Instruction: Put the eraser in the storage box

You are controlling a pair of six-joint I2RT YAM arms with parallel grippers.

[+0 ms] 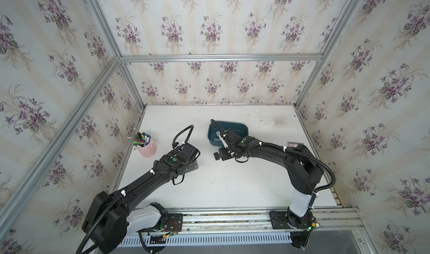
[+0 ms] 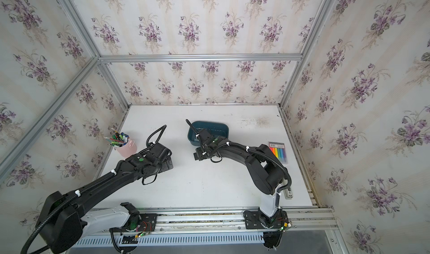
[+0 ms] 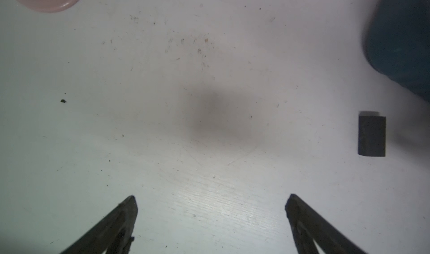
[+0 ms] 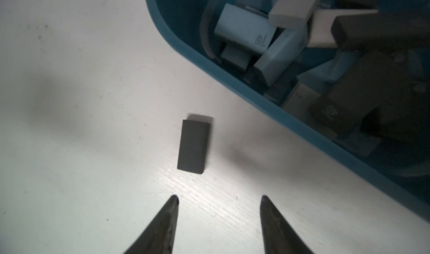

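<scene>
A small black eraser (image 4: 193, 146) lies on the white table just outside the dark teal storage box (image 4: 241, 92), which holds several white, blue and dark blocks, in the right wrist view. My right gripper hangs over the table beside the eraser, fingers apart with nothing between them. In the left wrist view the eraser (image 3: 371, 135) is at the right, near the box wall (image 3: 398, 39). My left gripper stands open and empty over bare table, left of the eraser and box.
A pink cup of pens (image 1: 147, 148) stands at the table's left side. A pack of coloured sticks (image 2: 277, 151) lies at the right, behind the right arm. The table's front middle (image 1: 228, 186) is clear.
</scene>
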